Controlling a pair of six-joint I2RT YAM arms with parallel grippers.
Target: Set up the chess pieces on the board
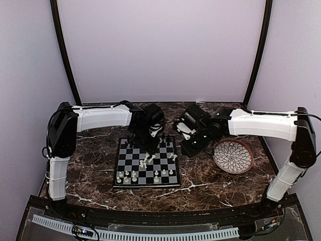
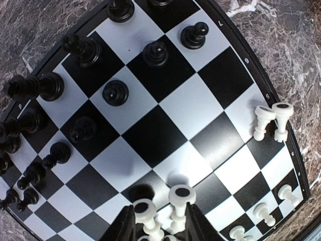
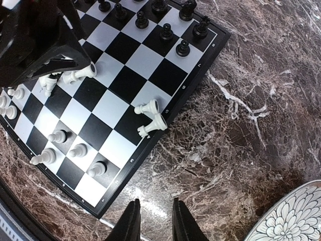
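Observation:
The chessboard (image 1: 120, 165) lies on the table with black pieces along its far side and white pieces standing along its near side. My left gripper is open above the middle of the board, over loose white pieces; a white piece (image 2: 182, 196) and another white piece (image 2: 145, 211) show between or just beyond its fingers, and contact cannot be made out. Two more white pieces lie tipped at the board's right edge, one (image 3: 149, 107) beside the other (image 3: 154, 125). Off that edge, above bare table, hangs my right gripper, its fingers apart and empty.
A patterned plate (image 1: 233, 156) rests on the marble table (image 1: 210, 193) to the right. Bare tabletop separates it from the board. In the right wrist view the left arm's dark gripper body (image 3: 37, 40) covers the upper left of the board.

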